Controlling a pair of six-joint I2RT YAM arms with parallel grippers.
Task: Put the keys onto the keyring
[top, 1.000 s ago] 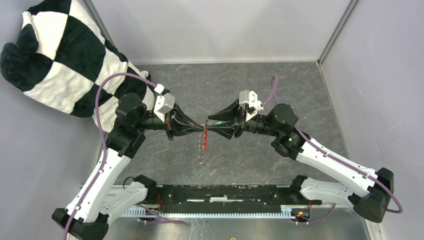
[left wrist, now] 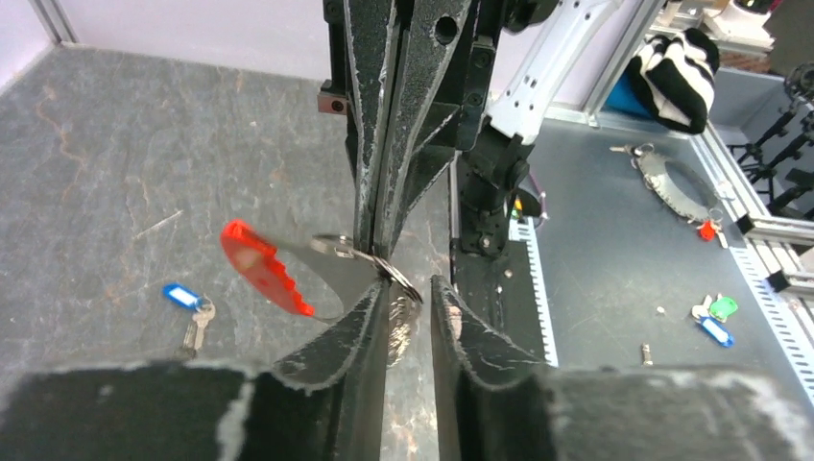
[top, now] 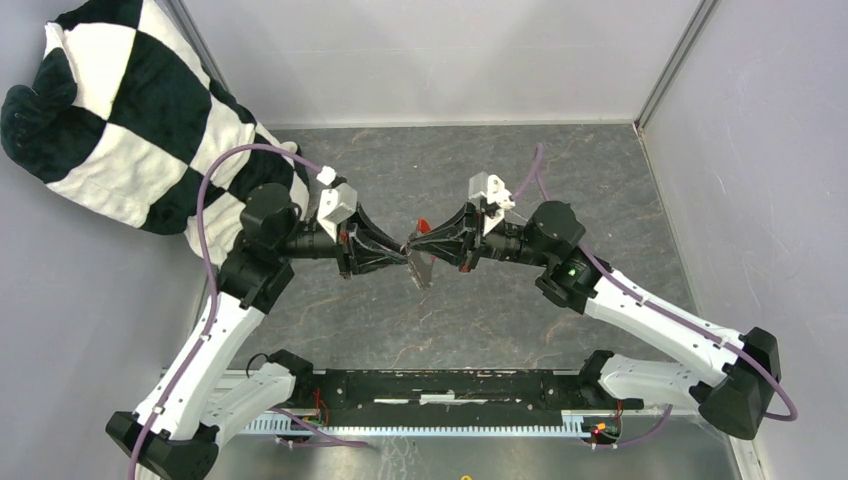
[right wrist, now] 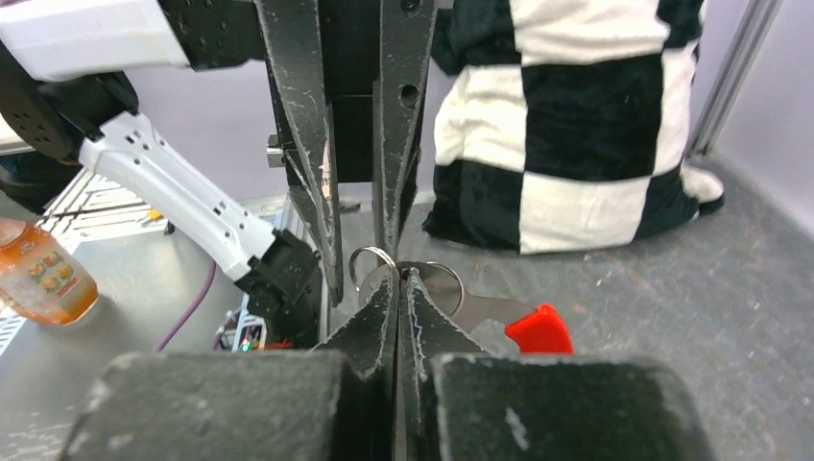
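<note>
Between the two arms hangs a flat grey metal piece [top: 421, 268] with a red toothed part [left wrist: 264, 269], plainest in the left wrist view. A thin silver ring [right wrist: 372, 257] meets the right gripper's fingertips, and my right gripper is shut on it. Facing it, my left gripper stands part open, a gap between its fingertips. The left wrist view puts the ring's coil [left wrist: 399, 279] in front of that gap, with no finger closed on it. In the right wrist view the ring lies between the spread left fingers, as seen from there.
Loose keys [left wrist: 197, 325] with a blue tag [left wrist: 182, 296] lie on the grey tabletop. Other keys with green [left wrist: 722, 308] and blue tags are on the metal surface to the right. A checkered cushion [top: 150, 110] fills the back left; the right of the table is otherwise clear.
The left gripper's fingers have spread apart. The hanging piece has turned, from nearly edge-on to showing its flat face. The right gripper has shifted slightly left.
</note>
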